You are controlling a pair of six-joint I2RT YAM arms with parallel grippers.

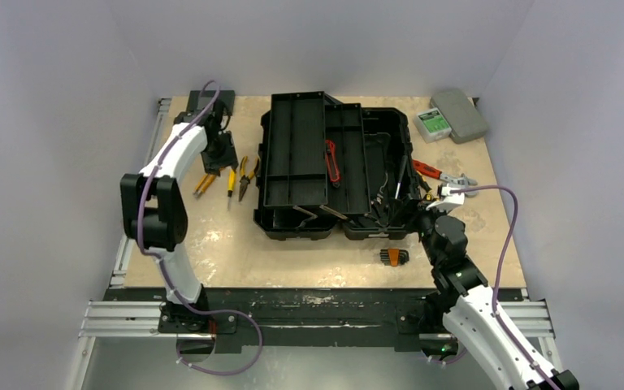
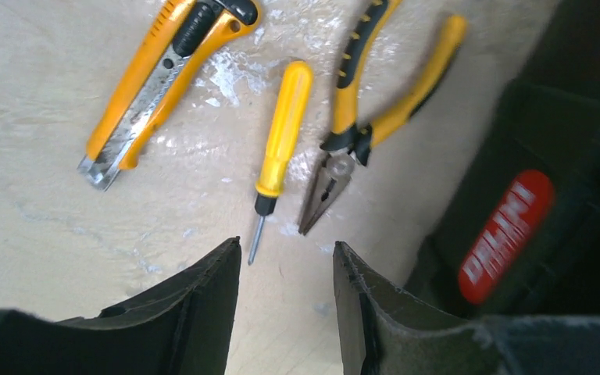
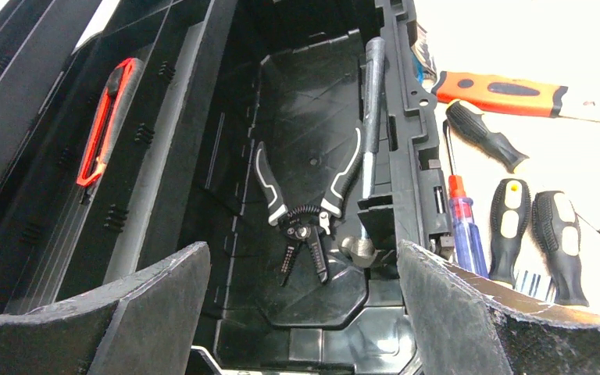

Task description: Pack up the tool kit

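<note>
The open black toolbox [image 1: 296, 146] fills the middle of the table. A red utility knife [image 1: 331, 162] lies in its tray; wire strippers [image 3: 303, 226] and a hammer [image 3: 373, 101] rest in its deep compartment. Over the left tools, my left gripper is part open, nothing between its fingers. Below it lie a yellow screwdriver [image 2: 284, 129], yellow-black pliers [image 2: 347, 109] and an orange knife [image 2: 144, 94], all flat on the table. At the box's near right corner, my right gripper stands wide open and empty above the compartment.
Several screwdrivers and an orange-handled tool [image 3: 500, 92] lie right of the box. An orange-black hex key set [image 1: 394, 257] sits in front. A grey case [image 1: 459, 115] and white-green box [image 1: 432, 124] stand back right; a dark flat case [image 1: 197, 101] back left. The front left is bare.
</note>
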